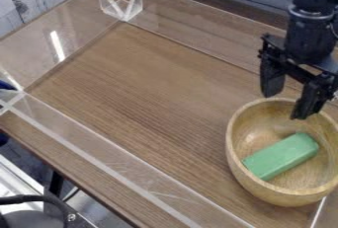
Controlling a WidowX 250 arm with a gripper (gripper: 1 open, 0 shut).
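A wooden bowl [251, 169] stands at the lower right of the wooden table, holding a green block [282, 156] lying flat inside. The black gripper [290, 92] hangs just above the bowl's back rim, fingers apart and open, with nothing seen between them.
The table [132, 84] is bare across its middle and left. A clear angular piece [121, 5] stands at the back left. Clear strips run along the table's edges, and a black cable lies at the bottom left corner.
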